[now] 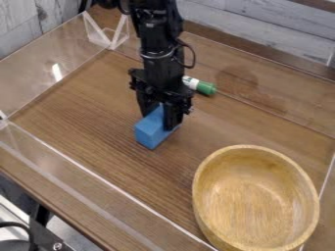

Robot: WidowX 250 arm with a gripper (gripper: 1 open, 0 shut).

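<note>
My black gripper (163, 104) is shut on a blue block (153, 132) near the middle of the table, its fingers over the block's upper part. The block's lower end looks to be at the tabletop; whether it is lifted is hard to tell. Behind the gripper, to the right, a small green cylinder with a white end (202, 84) lies on the table.
A large yellow oval bowl (256, 221) stands at the front right. The wooden table (78, 127) is otherwise clear to the left and behind. Clear rails edge its left side, and white boards run along the back.
</note>
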